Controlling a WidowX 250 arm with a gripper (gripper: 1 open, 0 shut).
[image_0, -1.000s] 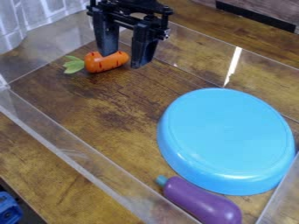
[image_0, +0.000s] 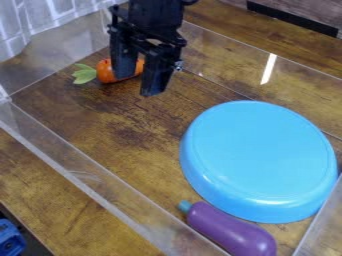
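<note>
My black gripper (image_0: 142, 75) hangs at the top centre, its two fingers apart and pointing down, with the gap between them empty. An orange toy carrot (image_0: 110, 70) with green leaves lies at the upper left, partly hidden behind my left finger. A light blue round plate or lid (image_0: 258, 160) fills much of the right side. A purple toy eggplant (image_0: 230, 229) lies at the bottom right.
Clear plastic walls run along the left, the bottom and the right of the wooden surface. The middle left of that surface is bare. A dark blue object (image_0: 8, 240) sits outside at the bottom left corner.
My gripper has come a little lower in the view and slightly left, and now covers more of the carrot. The objects on the surface show no clear movement.
</note>
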